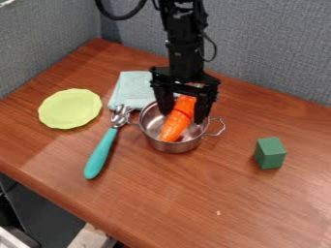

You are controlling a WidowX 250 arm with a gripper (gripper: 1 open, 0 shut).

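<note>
My black gripper (pixel 181 107) reaches down from the top centre over a steel pot (pixel 185 145) with two handles. An orange carrot-like object (pixel 176 122) lies tilted inside the pot, between and just below the two fingers. The fingers stand apart, one near the pot's left rim and one on the right side of the orange object. Whether they touch it I cannot tell.
A yellow-green plate (pixel 69 108) lies left, a pale folded cloth (pixel 130 87) behind the pot. A utensil with a teal handle (pixel 100 153) lies left of the pot, a green block (pixel 269 152) right. The front right of the table is clear.
</note>
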